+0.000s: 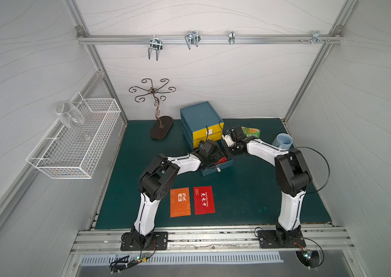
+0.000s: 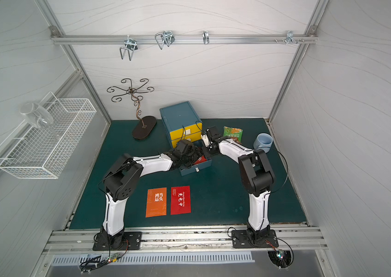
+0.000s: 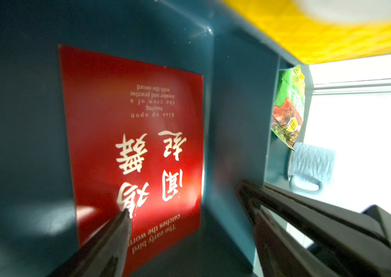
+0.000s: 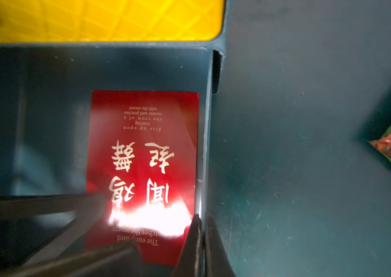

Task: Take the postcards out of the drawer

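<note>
A red postcard (image 3: 98,120) (image 4: 140,120) lies flat inside the pulled-out lower drawer (image 3: 17,115) of the blue-and-yellow cabinet (image 1: 200,115). My left gripper is down in the drawer, fingers apart with nothing visible between them, over the postcard's near end. My right gripper is shut on the drawer's right wall, the thin rim between its fingertips. An orange postcard (image 1: 179,205) and another red postcard (image 1: 203,205) lie side by side on the front of the table.
A green snack bag (image 2: 232,132) and a light blue mug (image 2: 263,140) stand at the back right. A metal scroll stand (image 1: 160,129) is left of the cabinet; a wire basket (image 1: 84,161) with a glass hangs on the left wall. The right front table is clear.
</note>
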